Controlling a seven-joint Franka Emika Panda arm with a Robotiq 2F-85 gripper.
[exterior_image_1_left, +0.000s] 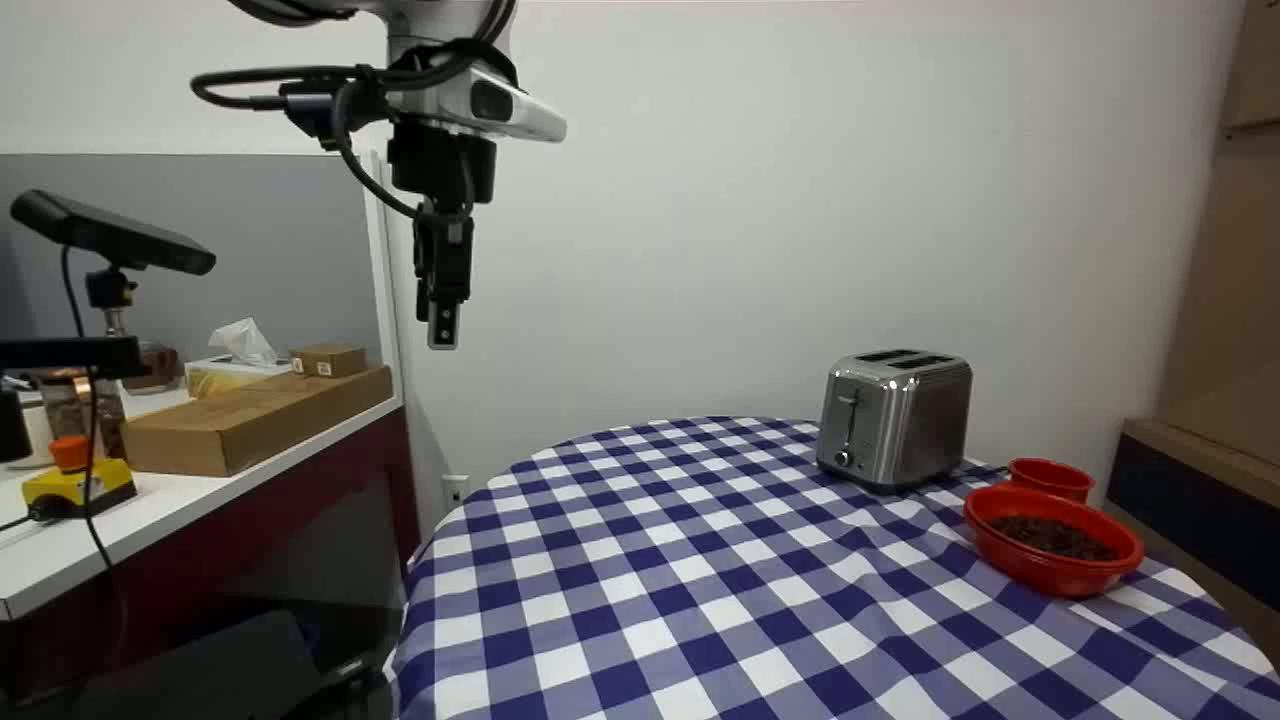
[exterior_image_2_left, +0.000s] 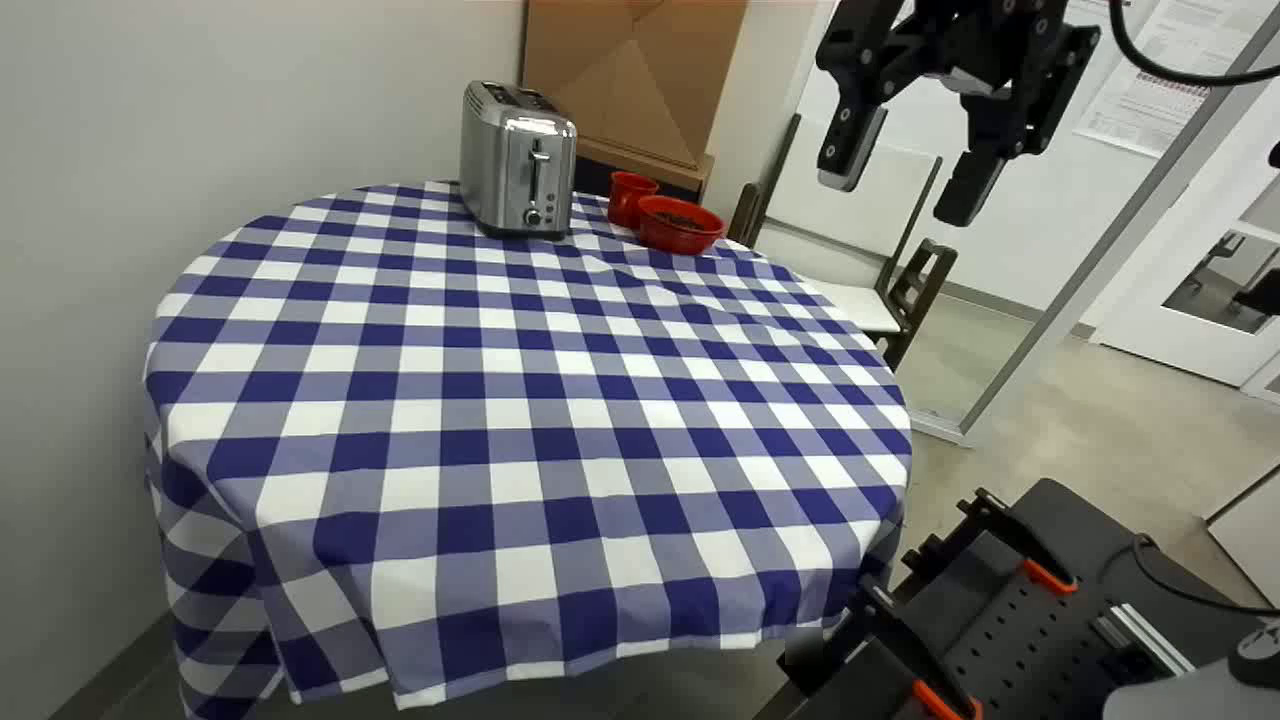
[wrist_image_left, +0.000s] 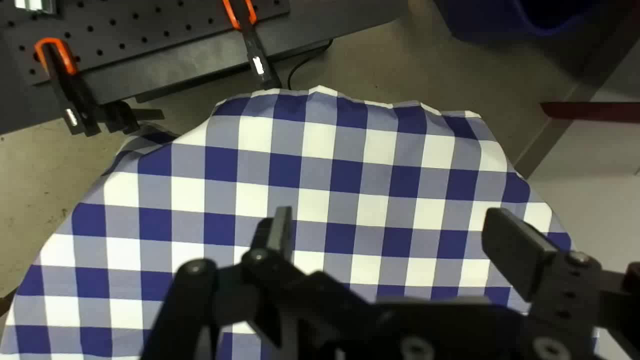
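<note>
My gripper hangs high in the air, its two dark fingers spread wide with empty space between them. Seen from the wrist, the gripper is open over bare checked cloth. On the far part of the table stands a silver two-slot toaster, its lever side facing the second exterior view. Beside it are a small red cup and a wider red bowl holding dark brown bits. Neither the toaster nor the red dishes show in the wrist view.
A blue-and-white checked cloth covers the round table, whose middle and near part are clear. Walls stand close behind it. Beyond one edge is a black bench with orange-tipped clamps. A white side counter carries boxes.
</note>
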